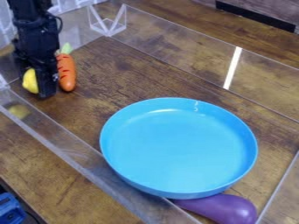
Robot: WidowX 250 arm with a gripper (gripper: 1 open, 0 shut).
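My dark gripper [40, 77] is low at the upper left, shut on a yellow object [30, 80], which is partly hidden by the fingers. An orange toy carrot [66, 72] lies just right of it. A large blue plate [177, 144] rests on the wooden surface at the centre right. A purple eggplant [221, 208] lies below the plate at the bottom.
Clear plastic walls [73, 162] border the wooden area [142, 66], whose middle top is bare. A blue object [7, 210] sits outside the wall at the lower left.
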